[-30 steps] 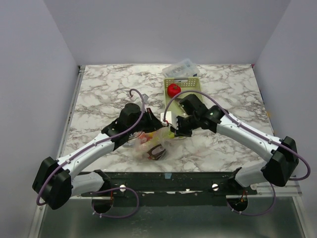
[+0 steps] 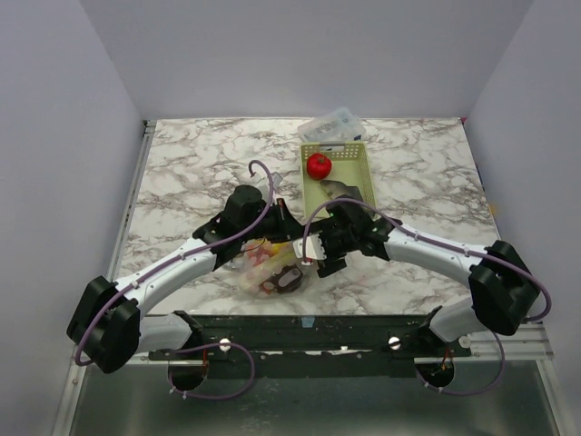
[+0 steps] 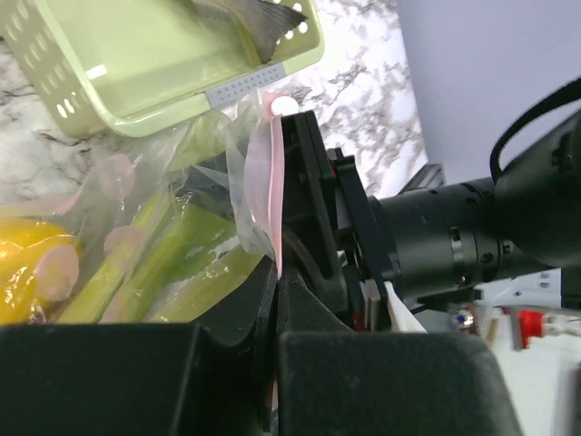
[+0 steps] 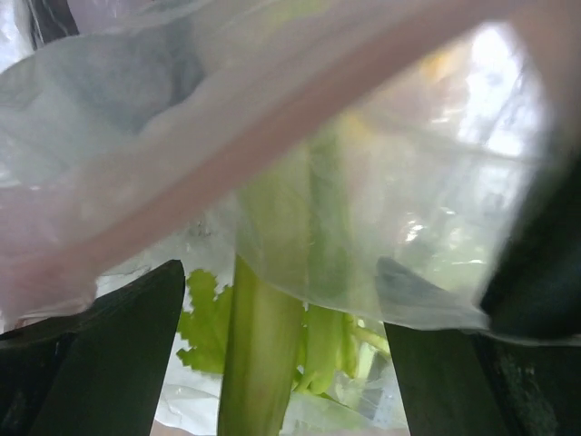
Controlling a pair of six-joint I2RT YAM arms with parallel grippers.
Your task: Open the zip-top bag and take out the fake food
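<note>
The clear zip bag (image 2: 257,283) lies at the table's front, with its pinkish zip edge (image 3: 276,173) raised. My left gripper is shut on that edge, as the left wrist view shows. Inside the bag are yellow food (image 3: 34,263) and green stalks (image 3: 168,268). My right gripper is open at the bag's mouth, low beside the left one. A leafy green stalk (image 4: 257,363) stands between its spread fingers, not gripped. Bag film hangs across the upper part of the stalk and partly over the right finger.
Behind the grippers stands a light green basket (image 2: 361,165) holding a red tomato (image 2: 319,165) and a grey fish (image 2: 340,190). A clear plastic box (image 2: 331,125) sits at the back edge. Marble table (image 2: 427,163) is bare at the right and far left.
The right gripper has come lower and nearer the front edge, its arm swinging forward. The left gripper has shifted slightly right at the bag's edge.
</note>
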